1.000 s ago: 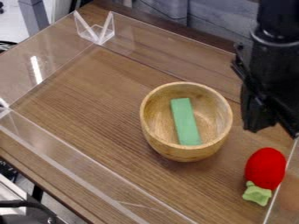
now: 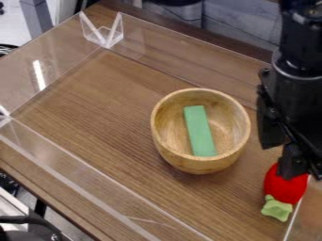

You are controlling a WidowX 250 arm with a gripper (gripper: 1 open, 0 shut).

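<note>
My gripper (image 2: 288, 162), a large black mechanism at the right of the camera view, hangs low over a red strawberry-like object (image 2: 284, 185) with a green leafy end and hides part of its top. I cannot make out how far apart the fingers are. A wooden bowl (image 2: 170, 108) in the middle holds a green block (image 2: 199, 130).
The wooden table (image 2: 88, 122) is mostly clear on the left. A clear plastic holder (image 2: 104, 28) stands at the back left. Clear strips run along the left and front edges.
The gripper has come down toward the red object and now covers its upper part. The bowl and block have not moved.
</note>
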